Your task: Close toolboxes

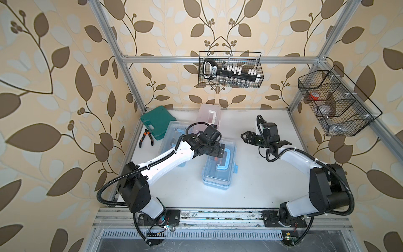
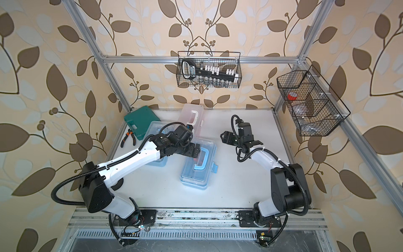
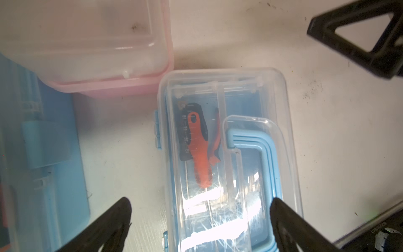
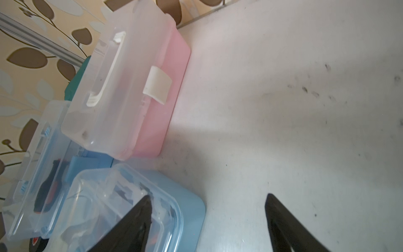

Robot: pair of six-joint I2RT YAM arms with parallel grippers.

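Observation:
A blue clear-lidded toolbox sits front centre, its lid down, a side latch sticking out; red-handled tools show through the lid. My left gripper hangs open over it, holding nothing. My right gripper stands apart-jawed to the right of that box, above bare table, with nothing between its fingers. A pink toolbox with a white latch lies behind, and a second blue toolbox to the left.
A green case and pliers lie at the back left. Wire baskets hang on the walls. The table's right side is clear.

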